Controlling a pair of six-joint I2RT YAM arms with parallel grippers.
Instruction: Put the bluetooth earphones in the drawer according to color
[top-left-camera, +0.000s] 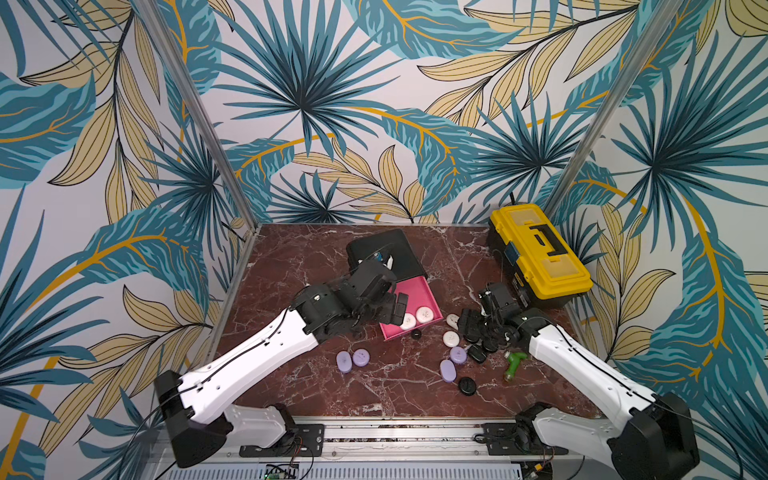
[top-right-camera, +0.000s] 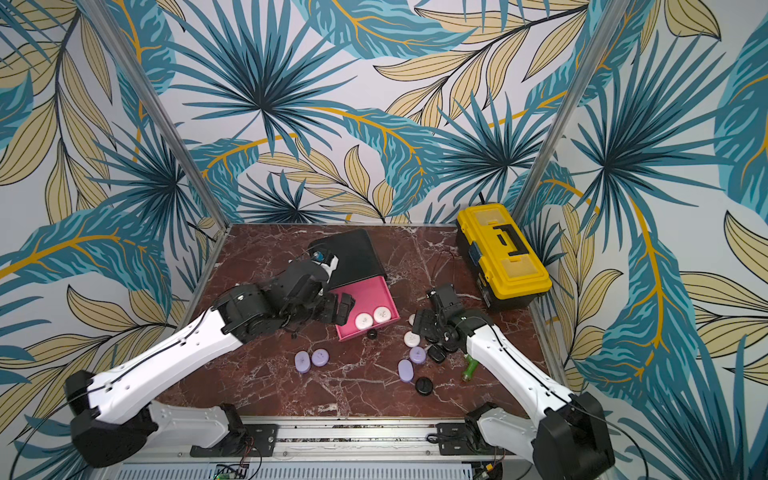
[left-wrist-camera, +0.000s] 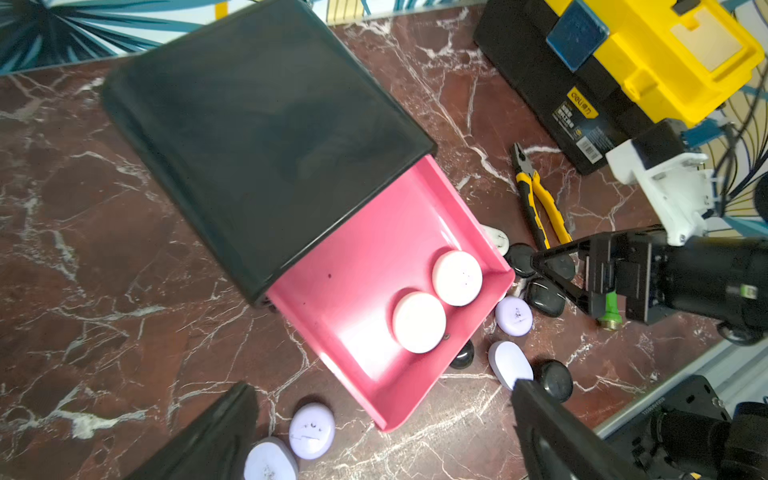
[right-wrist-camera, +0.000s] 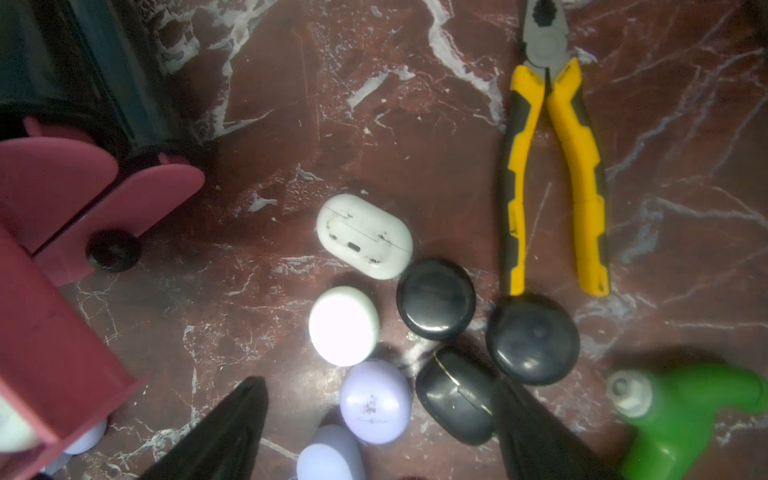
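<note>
Two white earphone cases (left-wrist-camera: 419, 321) lie in the open pink drawer (left-wrist-camera: 352, 272) of the black cabinet (left-wrist-camera: 272, 128). Over the drawer's left side, my left gripper (top-left-camera: 397, 309) is open and empty. My right gripper hovers above a cluster right of the drawer, its fingers apart with nothing gripped. In that cluster are a white oblong case (right-wrist-camera: 365, 236), a white round case (right-wrist-camera: 344, 326), several black cases (right-wrist-camera: 436, 298) and a purple round case (right-wrist-camera: 376, 401) with a purple oblong one (right-wrist-camera: 330, 456) beside it. Two more purple cases (top-left-camera: 353, 360) lie front-left of the drawer.
Yellow-handled pliers (right-wrist-camera: 552, 168) lie behind the cluster. A green object (right-wrist-camera: 688, 408) sits to its right. The yellow and black toolbox (top-left-camera: 544, 252) stands at the back right. Bare table shows left of the cabinet.
</note>
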